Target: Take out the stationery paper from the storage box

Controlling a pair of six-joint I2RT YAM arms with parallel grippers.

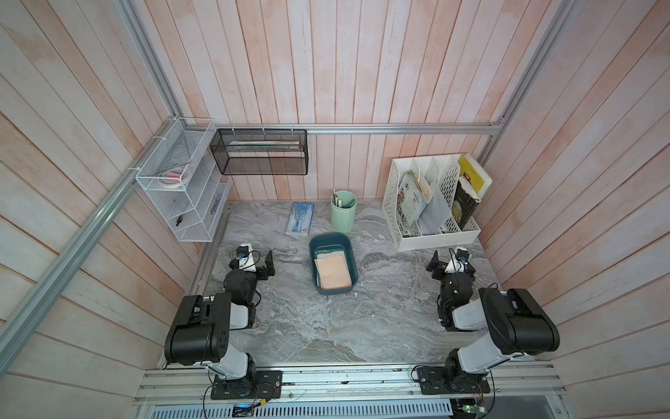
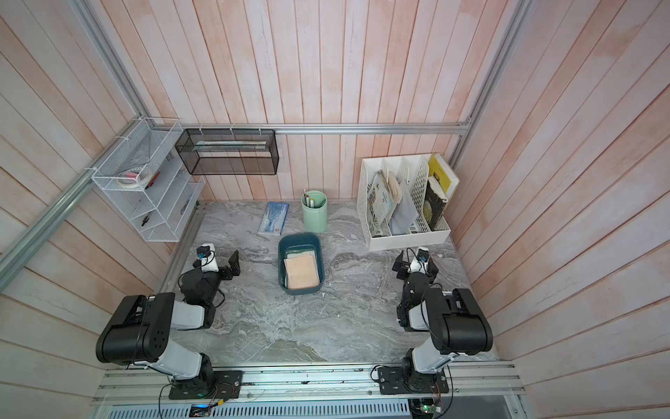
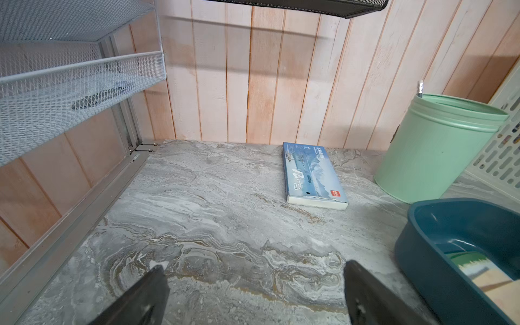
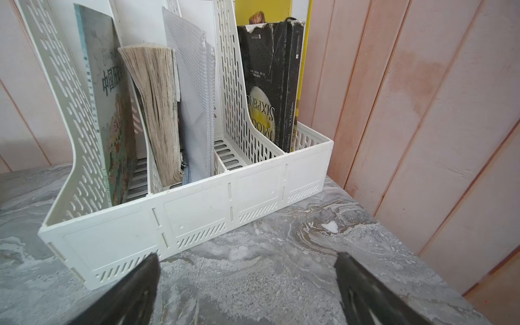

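A dark teal storage box (image 1: 313, 248) stands mid-table with pale beige paper sheets (image 1: 333, 271) lying flat inside, over something greenish. My left gripper is open and empty, left of the box, whose near side shows at the right of the left wrist view. My right gripper is open and empty at the table's right, in front of the white file organizer (image 4: 103, 243).
A blue boxed item (image 3: 311, 173) and a green pen cup (image 3: 433, 146) sit behind the storage box. Wire shelves (image 1: 174, 195) and a black mesh basket (image 1: 259, 167) hang on the walls. Bare marble (image 1: 363, 328) fills the front.
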